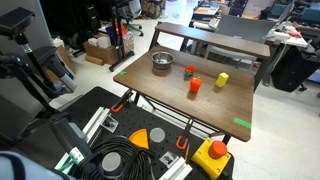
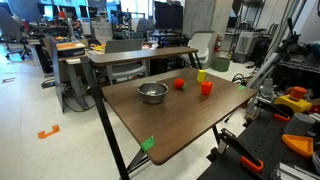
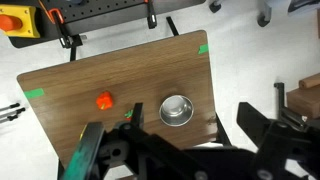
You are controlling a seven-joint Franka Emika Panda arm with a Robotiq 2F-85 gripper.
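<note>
A round metal bowl (image 1: 162, 60) rests on the brown wooden table, toward the far left in exterior view 1. To its right on the tabletop are a small red round item (image 1: 188, 72), an orange-red cup-like object (image 1: 195, 84) and a yellow block (image 1: 222, 79). From above, the wrist view shows the bowl (image 3: 176, 110) empty and the orange-red object (image 3: 104, 100) to its left. My gripper is open above the table, its dark fingers spread wide with nothing seen between them. One finger partly covers the red item and the yellow block.
Green tape (image 1: 241, 122) marks the table's corners. Alongside stands a black bench with coiled cables (image 1: 120, 150), an orange-yellow wedge (image 1: 139, 138) and a red emergency button (image 1: 217, 148) on a yellow box. Much of the tabletop is bare.
</note>
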